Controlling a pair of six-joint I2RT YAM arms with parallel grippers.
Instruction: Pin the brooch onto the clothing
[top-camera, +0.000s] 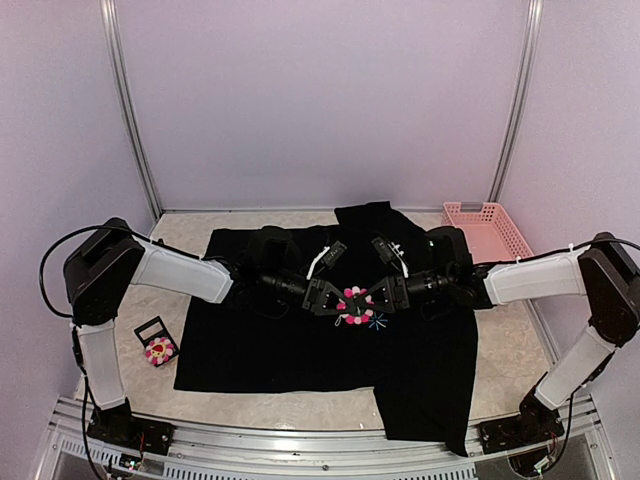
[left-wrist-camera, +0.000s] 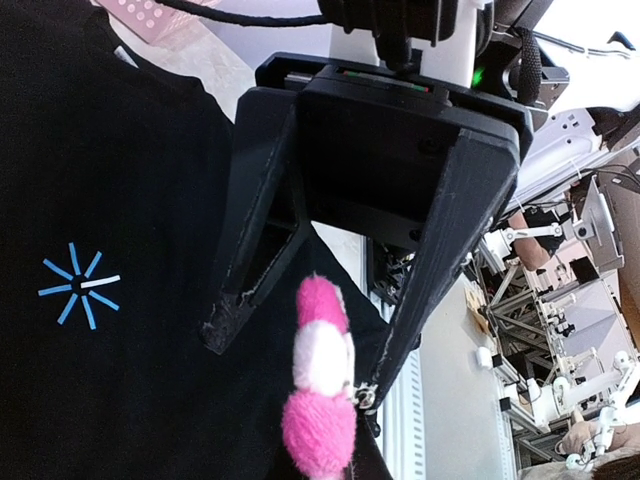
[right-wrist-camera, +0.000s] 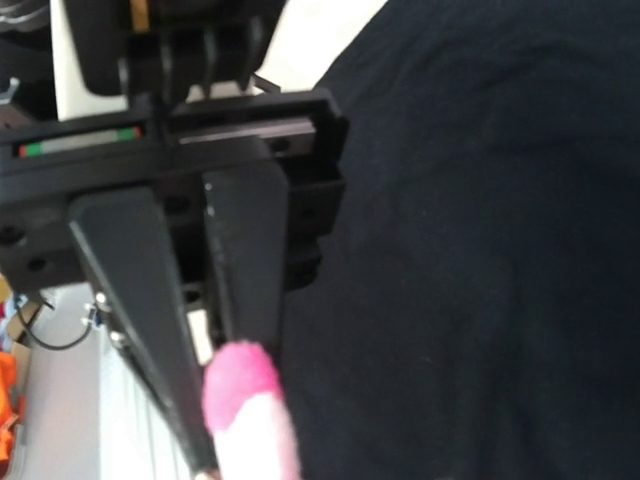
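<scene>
The pink-and-white plush flower brooch (top-camera: 358, 309) is held above the black shirt (top-camera: 270, 350) between the two grippers. My left gripper (top-camera: 324, 297) is shut on it; the right wrist view shows those fingers (right-wrist-camera: 140, 290) close together at the flower (right-wrist-camera: 245, 390). My right gripper (top-camera: 386, 294) faces it from the other side. In the left wrist view its fingers (left-wrist-camera: 440, 240) stand apart, with one tip beside a small metal part (left-wrist-camera: 365, 396) at the brooch (left-wrist-camera: 322, 380). The pin itself cannot be made out. Blue marks in a star (left-wrist-camera: 80, 285) show on the shirt.
A second flower (top-camera: 159, 350) with a dark frame (top-camera: 152, 328) lies left of the shirt. The pink basket (top-camera: 512, 237) stands at the back right. Both arms meet over the middle, leaving little room between their grippers.
</scene>
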